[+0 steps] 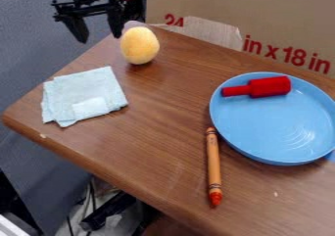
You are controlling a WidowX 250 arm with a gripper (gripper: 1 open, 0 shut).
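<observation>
The black gripper [97, 26] hangs high at the upper left, behind and left of a yellow egg-shaped object [140, 47]. Its fingers stand apart with nothing visible between them. A folded pale blue cloth [81, 96] lies at the left of the table. On the right, a red cylinder with a handle [267, 86] rests in a blue plate [275, 132]. An orange crayon [214, 166] lies left of the plate, toward the front.
A cardboard box [262, 20] stands along the back of the wooden table [144, 157]. The table's middle is clear. Its left edge drops to a grey floor area.
</observation>
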